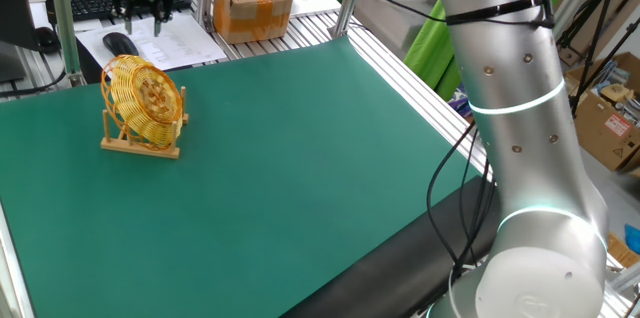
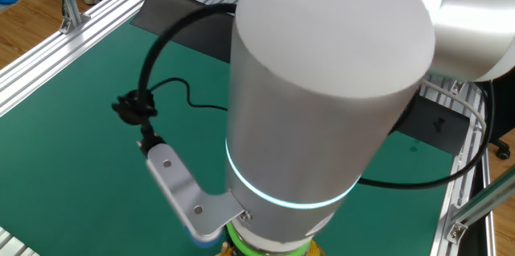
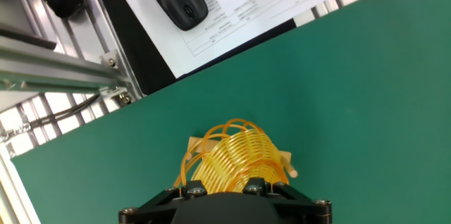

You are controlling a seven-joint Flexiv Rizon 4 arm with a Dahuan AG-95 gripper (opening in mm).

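Observation:
A yellow woven basket [image 1: 145,103] leans on edge in a small wooden rack [image 1: 140,146] near the far left of the green table. Behind and above it, my black gripper [image 1: 143,26] hangs with its fingers apart and nothing visible between them. Seen from the wrist, the basket [image 3: 243,157] lies just beyond the gripper, its lower part hidden by the gripper body. In exterior view 2 the arm covers nearly all of the basket, and the gripper is hidden.
Beyond the table's far edge are a black mouse [image 1: 120,44], paper sheets [image 1: 175,43], a keyboard [image 1: 95,5] and a cardboard box [image 1: 255,3]. A metal post [image 1: 65,18] rises behind the basket. The green table's middle [image 1: 270,178] is bare.

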